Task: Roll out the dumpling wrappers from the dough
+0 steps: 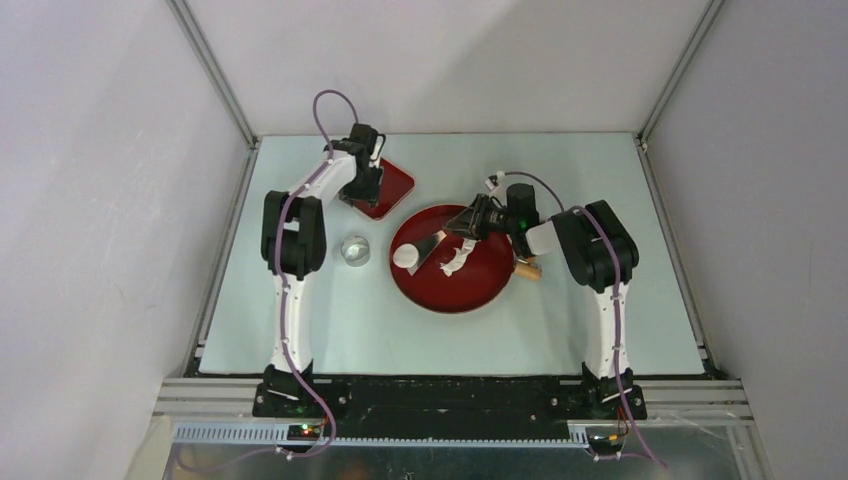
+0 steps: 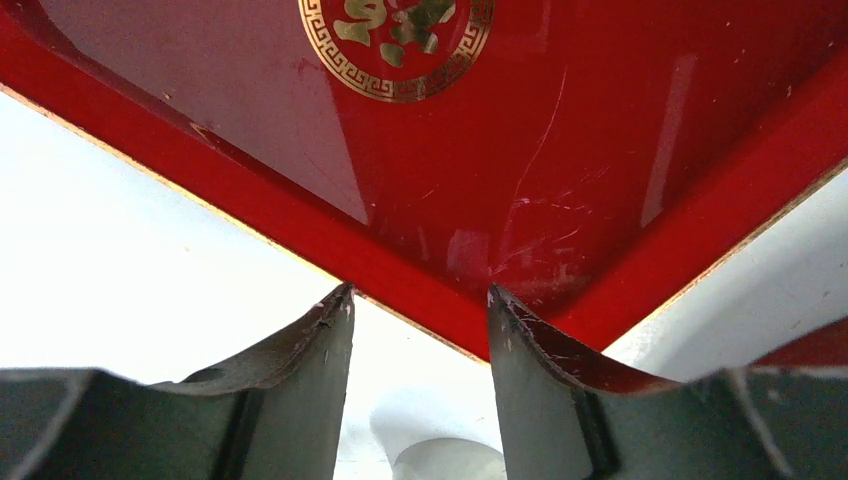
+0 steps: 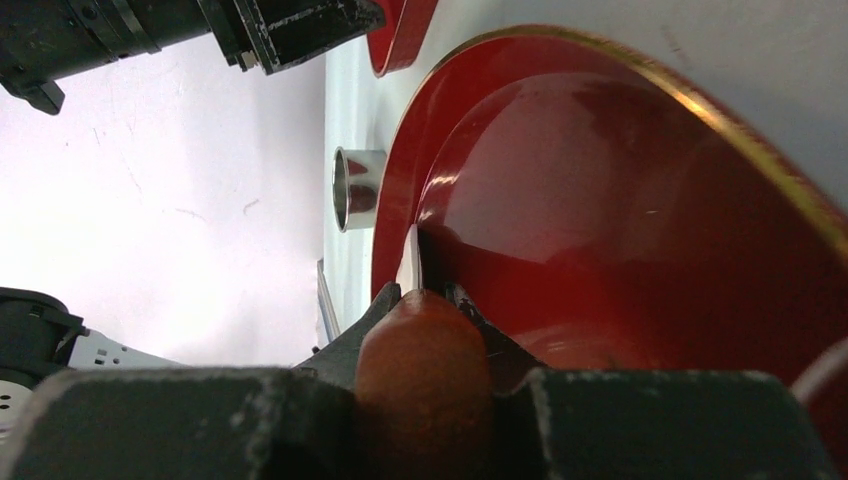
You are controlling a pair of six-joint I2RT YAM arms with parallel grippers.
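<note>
On the red round plate (image 1: pixel 440 290), a scraper (image 1: pixel 428 250) with a wooden handle (image 3: pixel 425 390) is held in my shut right gripper (image 1: pixel 475 220). A white round dough piece (image 1: pixel 405 256) sits at the blade, and an irregular white strip (image 1: pixel 455 262) lies beside it. My left gripper hangs over a corner of the red square tray (image 2: pixel 560 160). Its fingertips stand apart with nothing visible between them; whether it counts as open is unclear.
A metal cup (image 1: pixel 356 251) stands left of the plate, in front of the tray. A wooden cylindrical tool (image 1: pixel 530 270) lies at the plate's right edge. The front of the table is clear.
</note>
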